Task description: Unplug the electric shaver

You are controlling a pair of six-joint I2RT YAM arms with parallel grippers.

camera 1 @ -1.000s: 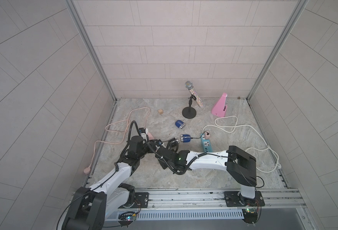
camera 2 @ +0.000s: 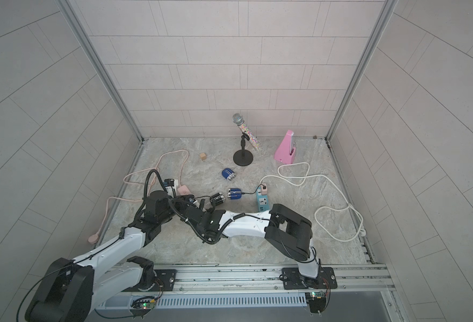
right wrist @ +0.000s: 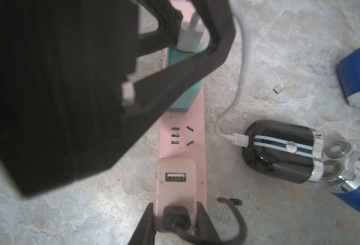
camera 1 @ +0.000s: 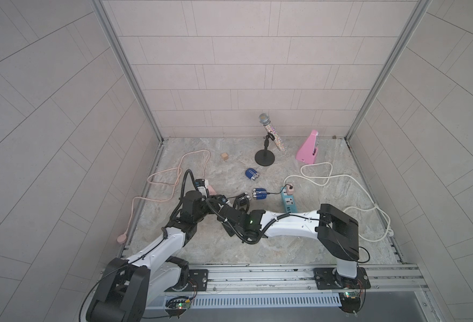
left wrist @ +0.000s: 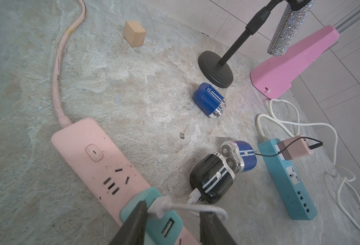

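Observation:
A black shaver (right wrist: 282, 151) with a white cable lies beside a pink power strip (left wrist: 85, 159); the cable runs toward a white plug (left wrist: 161, 206) on a teal adapter (left wrist: 143, 196) on that strip. My left gripper is open around that area, near the plug. My right gripper is shut on a beige charger (right wrist: 175, 167) with a black cable, on the strip's end. A blue shaver (left wrist: 245, 157) has a black cable to a pink charger (left wrist: 296, 147) on a blue power strip (left wrist: 290, 192). In both top views my arms hide much of the pink strip.
A loose blue shaver (left wrist: 208, 98), wooden block (left wrist: 134, 33), microphone stand (left wrist: 214, 69) and pink object (left wrist: 282, 69) lie behind. White cable loops spread at right. The two arms are close together at front left.
My left arm has shifted very slightly. The right arm and the objects show no visible change.

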